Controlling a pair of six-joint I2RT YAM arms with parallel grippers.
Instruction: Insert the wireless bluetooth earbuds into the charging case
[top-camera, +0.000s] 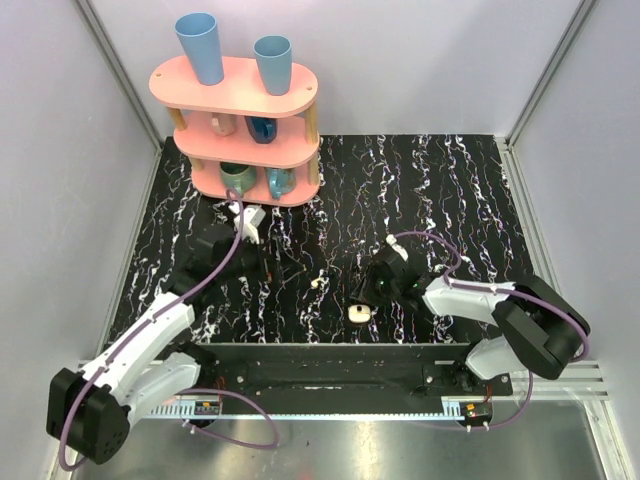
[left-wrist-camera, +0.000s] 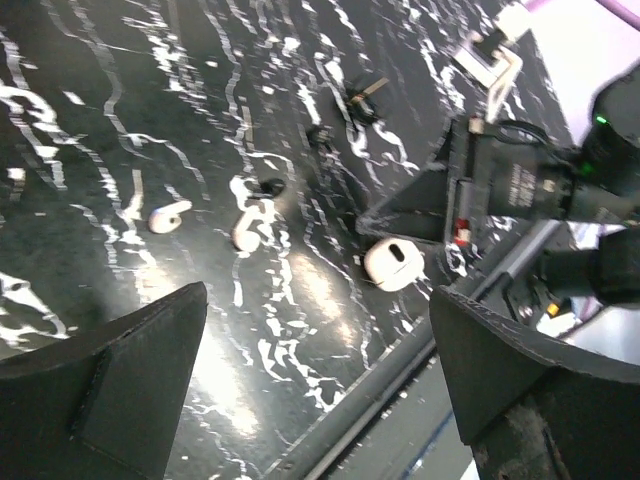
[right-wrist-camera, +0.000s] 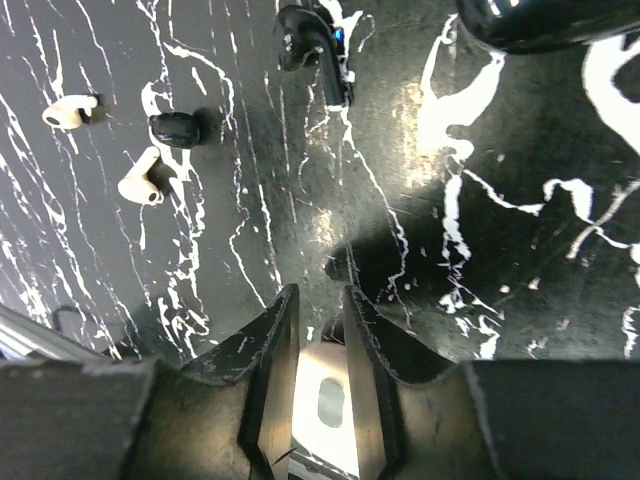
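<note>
The white charging case (left-wrist-camera: 395, 262) lies near the table's front edge, held between the fingers of my right gripper, which is shut on it. Two white earbuds lie loose on the marble: one (right-wrist-camera: 70, 111) farther left, the other (right-wrist-camera: 141, 178) nearer the case, beside a small black piece (right-wrist-camera: 174, 129). My left gripper hangs open over the table, left of the earbuds, its fingers wide apart with nothing between them.
A black curved object (right-wrist-camera: 315, 50) lies behind the case. The pink shelf (top-camera: 230, 85) with cups and mugs stands at the back left. The back right of the table is clear.
</note>
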